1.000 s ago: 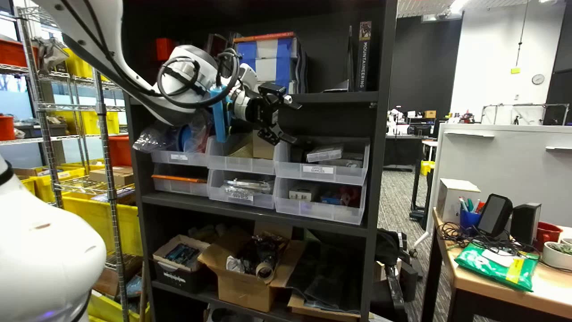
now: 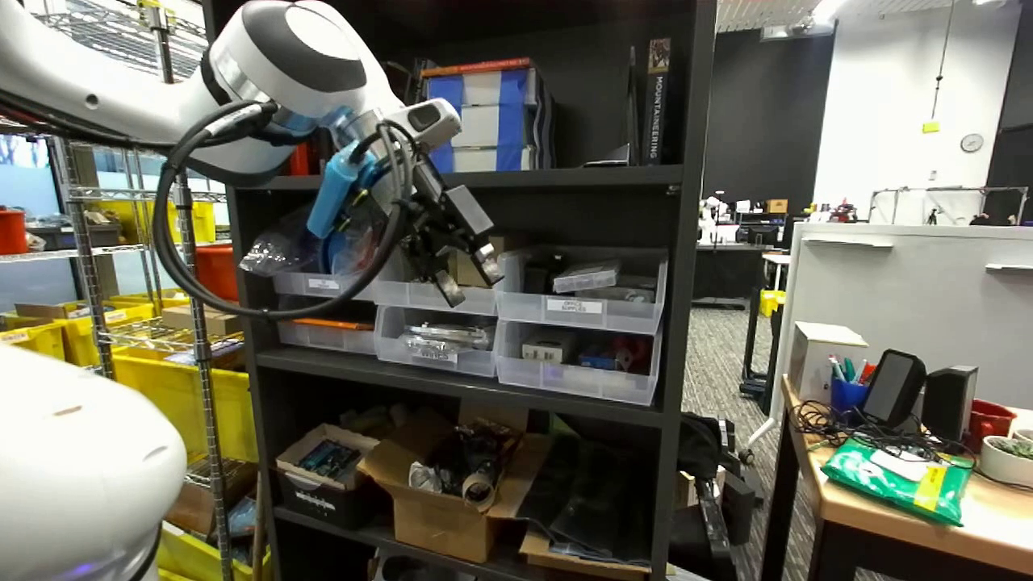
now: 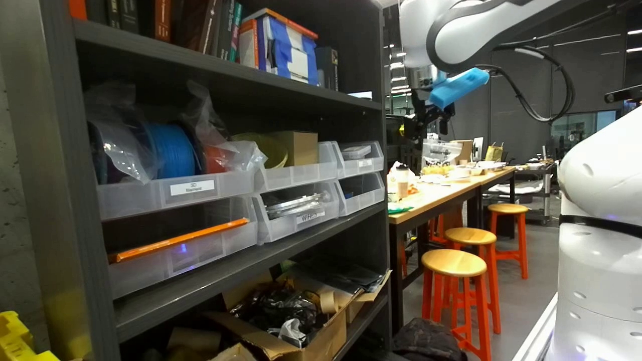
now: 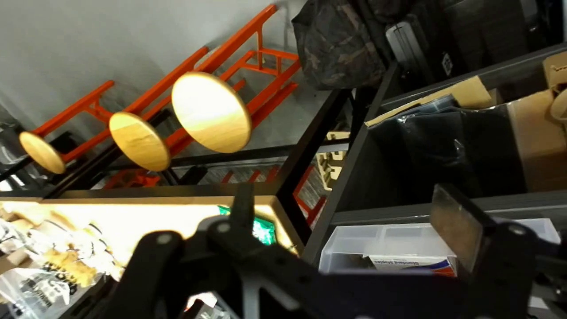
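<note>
My gripper (image 2: pixel 469 277) stands open, tilted downward, with nothing between its fingers. In exterior view 1 it appears in front of the shelf, over the edge of the upper middle bin (image 2: pixel 431 296). Right of it is the upper right bin labelled for office supplies (image 2: pixel 581 306), holding a clear box (image 2: pixel 587 277). Exterior view 2 shows the gripper (image 3: pixel 428 131) out to the right of the shelf, clear of the bins. Between the two spread fingers in the wrist view, the background holds the shelf edge and a bin with a staples box (image 4: pixel 409 262).
Below stand the wires bin (image 2: pixel 436 358) and another bin (image 2: pixel 579 376) with small boxes. A cardboard box (image 2: pixel 441 523) sits on the lower shelf. The shelf's upright (image 2: pixel 684 290) borders the right side. Stools (image 3: pixel 454 262) and a long table (image 3: pixel 421 201) stand beyond.
The arm has swung outward and appears larger in exterior view 1. The bins look unchanged.
</note>
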